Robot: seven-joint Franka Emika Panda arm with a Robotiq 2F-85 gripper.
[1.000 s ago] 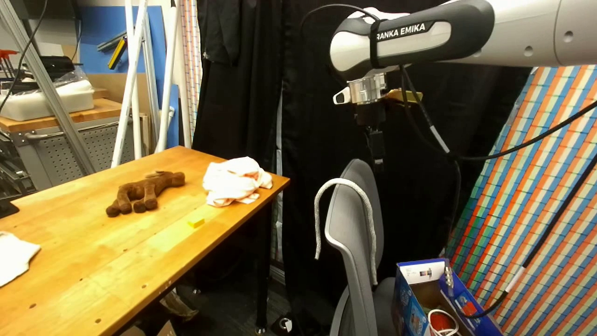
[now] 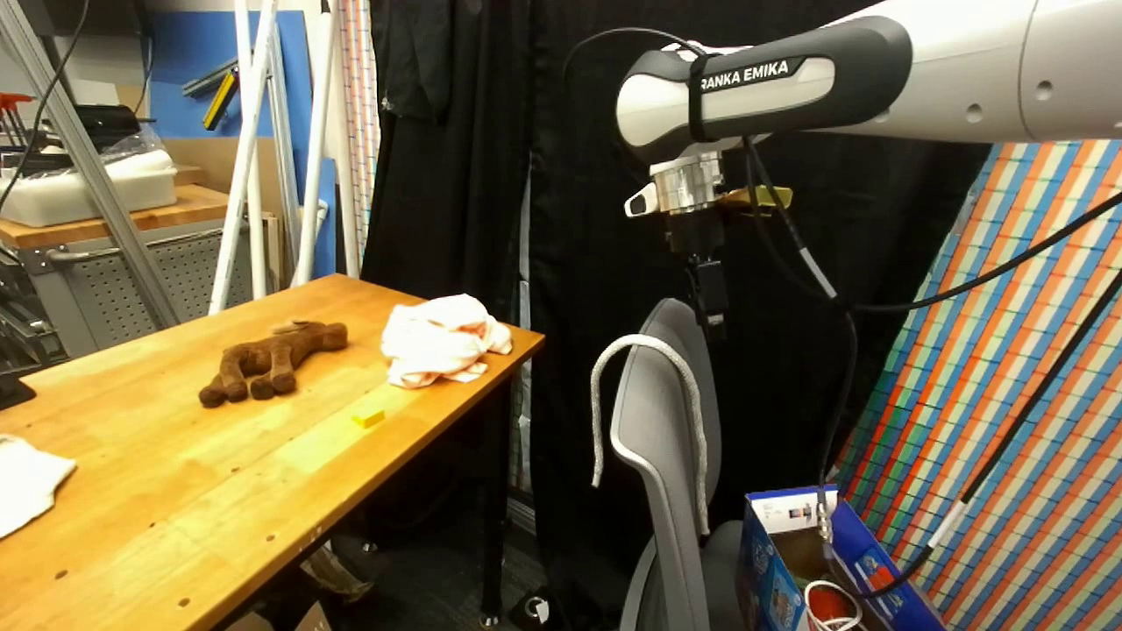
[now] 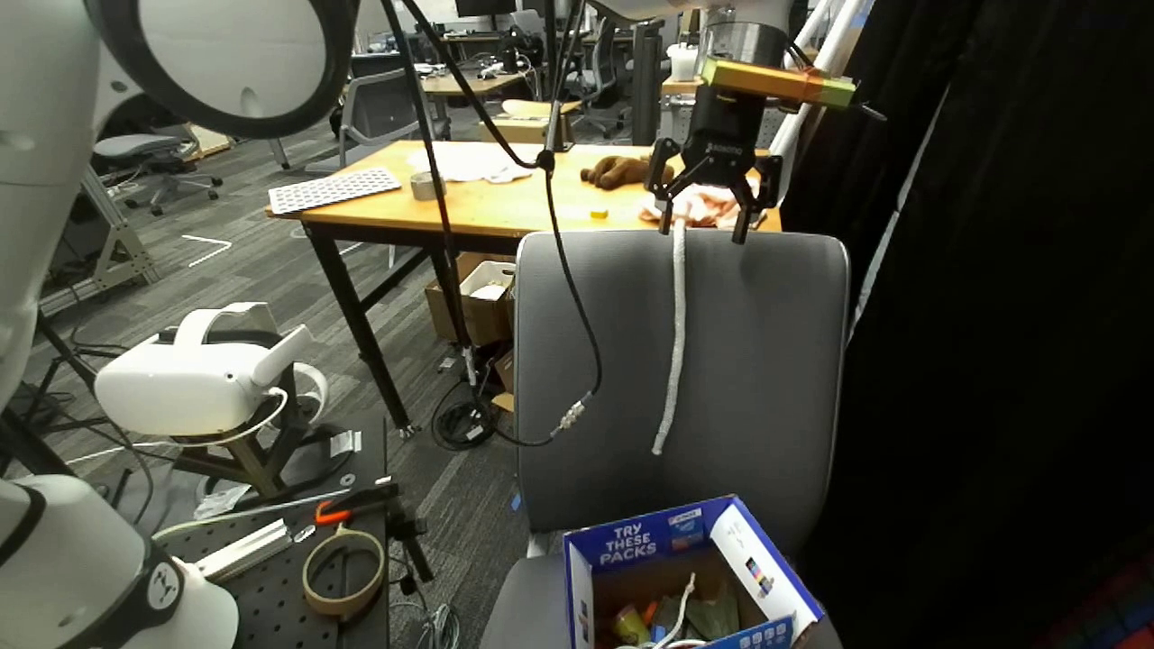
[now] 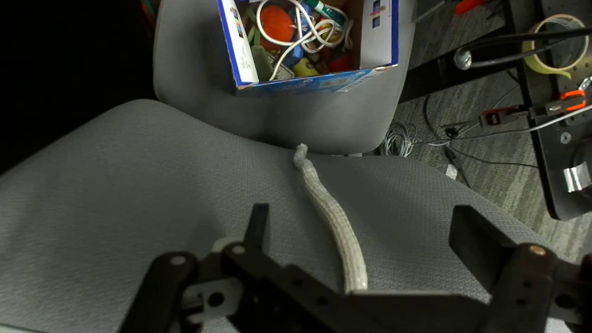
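Note:
A pale rope (image 2: 643, 341) is draped over the top of the grey chair's backrest (image 2: 663, 421), one end hanging on each side. In exterior view 2 the rope (image 3: 677, 335) hangs down the front of the backrest. Above the backrest's top edge, my gripper (image 3: 705, 229) points down with its fingers spread wide. In the wrist view the rope (image 4: 338, 222) runs between the widely parted fingers of the gripper, nearer the left one; its upper part is hidden by the gripper's body. Exterior view 1 shows the gripper (image 2: 713, 315) side-on, apart from the rope.
A blue cardboard box (image 3: 649, 532) of mixed items sits on the chair's seat. On the wooden table (image 2: 158, 473) lie a brown plush toy (image 2: 275, 358), a crumpled pale cloth (image 2: 442, 342) and a yellow block (image 2: 368, 417). Cables hang beside the arm.
My gripper has moved lower, closer to the chair's backrest, and the arm above it has dipped slightly. The rope, the chair and the things on the table have stayed where they were.

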